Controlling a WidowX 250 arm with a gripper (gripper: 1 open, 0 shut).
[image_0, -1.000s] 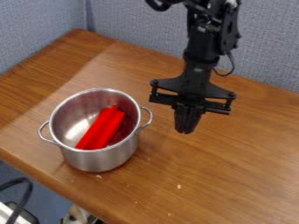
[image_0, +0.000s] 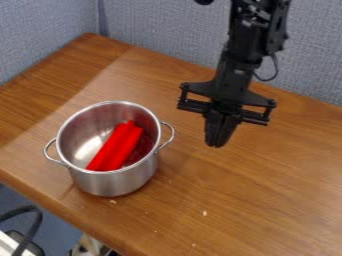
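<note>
A steel pot (image_0: 110, 180) with two side handles stands on the wooden table at the left front. Inside it lies a long red object (image_0: 115, 146), slanting from lower left to upper right. The black robot gripper (image_0: 218, 134) hangs above the table to the right of the pot, pointing down, apart from it. Its fingertips are close together, with nothing visible between them.
The wooden table (image_0: 241, 200) is clear at the right and at the back left. Grey padded walls (image_0: 160, 30) line the back. Black cables (image_0: 19, 215) lie off the table's lower left edge.
The arm and gripper have shifted slightly right over the last second. The pot and the red object have not moved.
</note>
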